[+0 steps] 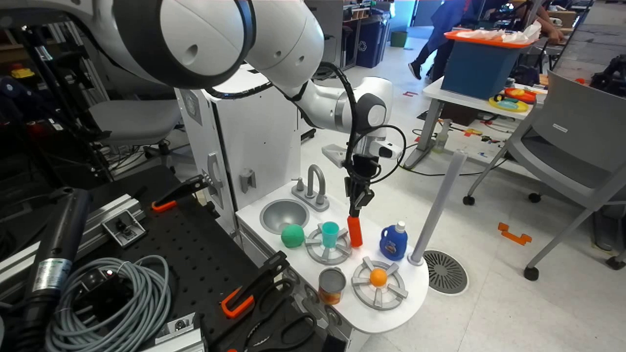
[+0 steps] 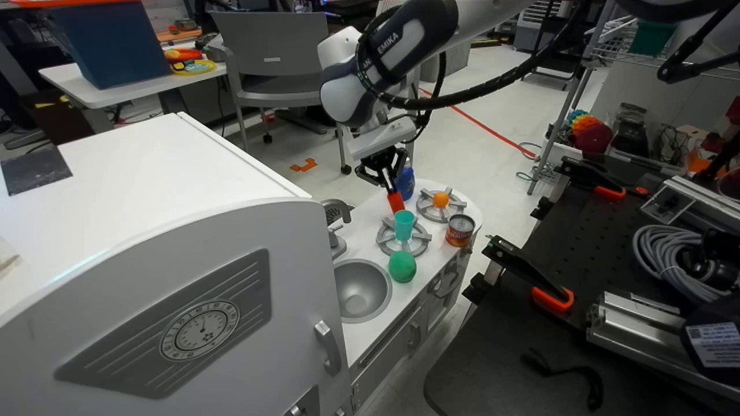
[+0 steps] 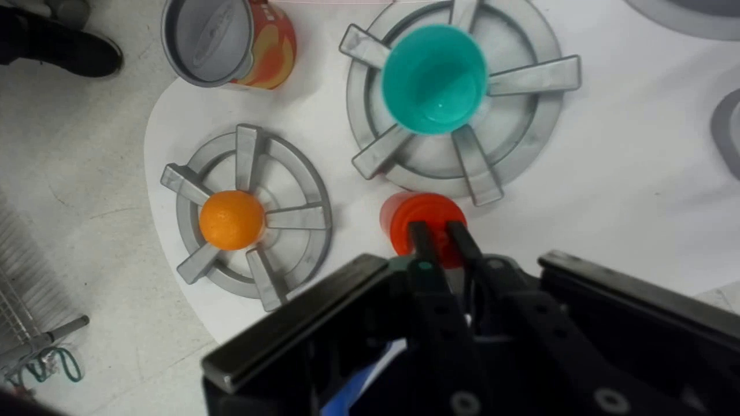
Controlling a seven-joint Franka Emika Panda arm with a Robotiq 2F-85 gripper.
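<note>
A slim red bottle-like object hangs below my gripper in exterior view 1. In the wrist view, the gripper is shut on the object's narrow top, one dark finger to each side. Exterior view 2 has the red object behind the teal cup, tilted slightly. Whether its base touches the white counter is hard to tell. The teal cup stands on one grey burner, close beside the red object. An orange ball rests on the other burner.
A blue detergent bottle stands to the right of the red object. An open can is near the counter's front edge. A green ball lies between the sink and the cup. A grey post rises at the counter's right edge.
</note>
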